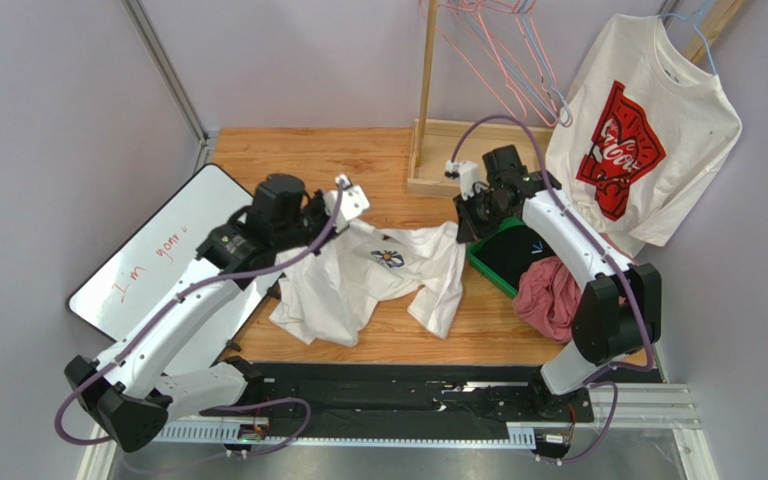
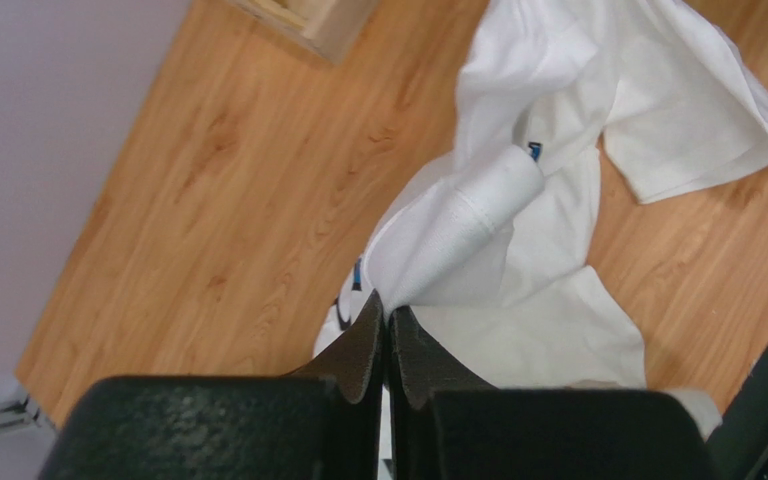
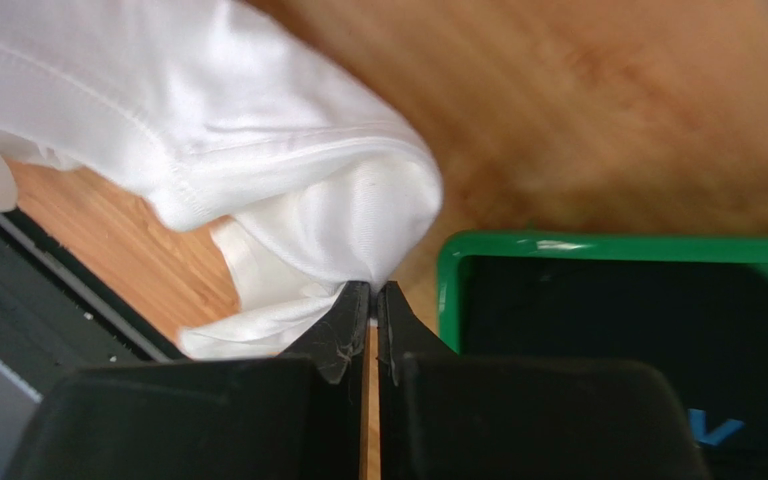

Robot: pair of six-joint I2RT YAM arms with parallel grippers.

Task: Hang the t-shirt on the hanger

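Observation:
The white T-shirt (image 1: 398,280) is bunched and partly lifted over the wooden table, a small print showing. My left gripper, high above the table, is shut on a pinch of its fabric, which rises to the fingertips in the left wrist view. My right gripper is shut on another fold of the shirt, beside the green bin (image 3: 598,246). Empty pink and blue hangers (image 1: 498,55) hang on the rack at the back.
A whiteboard (image 1: 138,280) lies at the left. Pink cloth (image 1: 548,305) is in the green bin. Another white shirt (image 1: 693,135) hangs at the right. The back-left table (image 1: 298,160) is clear.

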